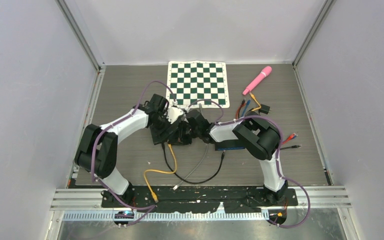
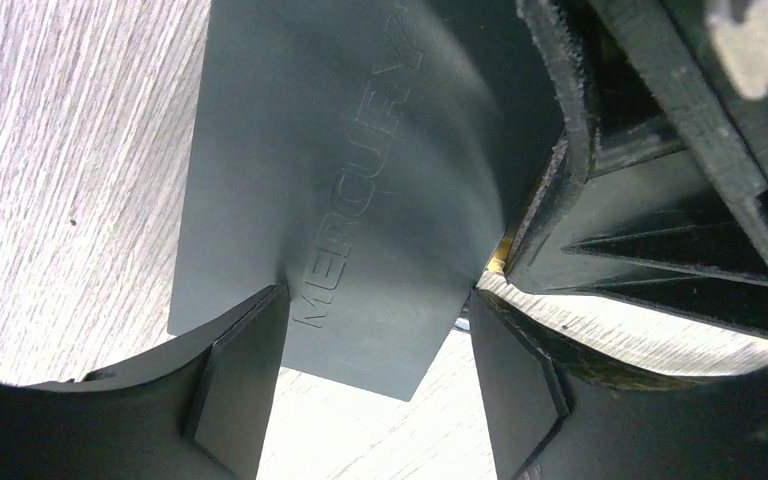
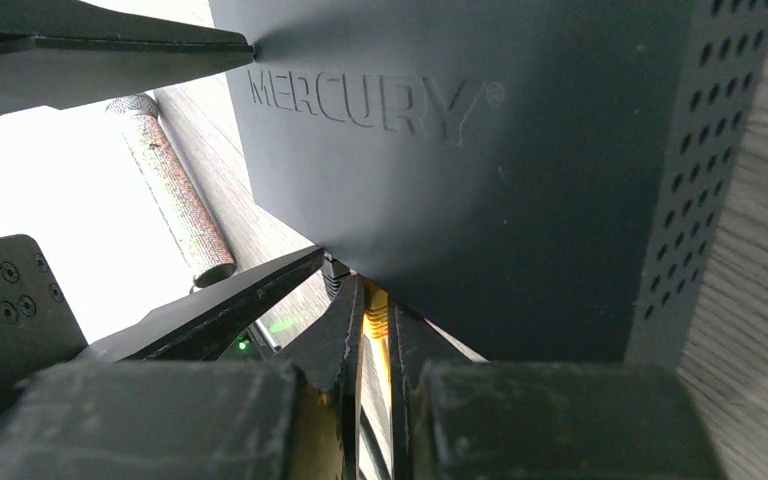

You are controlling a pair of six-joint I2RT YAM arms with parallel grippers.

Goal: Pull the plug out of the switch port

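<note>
A dark grey MERCURY switch fills much of both wrist views. My left gripper is part open over it, one finger on the casing and the other at its right edge. My right gripper is shut on a yellow plug at the switch's lower edge, with a black connector beside it. In the top view both grippers meet over the switch, largely hiding it, and the yellow cable runs from there toward the front edge.
A checkered board lies behind. A pink wand, assorted cables and a second dark box are to the right, partly under the right arm. Black and grey cables cross the front middle; the left back of the table is clear.
</note>
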